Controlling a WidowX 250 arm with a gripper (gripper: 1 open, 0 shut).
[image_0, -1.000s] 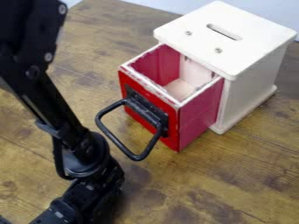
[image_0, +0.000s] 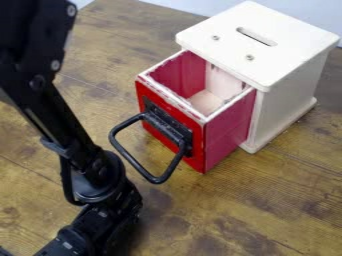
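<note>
A white wooden box (image_0: 277, 95) with a slotted top stands at the upper right. Its drawer, with a red front (image_0: 211, 150) and pink inner walls, is pulled out toward the left; its inside looks empty where visible. A black loop handle (image_0: 138, 163) sticks out from the drawer front. My black arm (image_0: 54, 110) comes down the left side to the lower left, left of and below the handle and apart from it. The gripper's fingertips are dark and partly cut off at the bottom edge, so its state is unclear.
The wooden table (image_0: 254, 210) is bare in front of the box and to the right. A white surface lies behind the box at the back.
</note>
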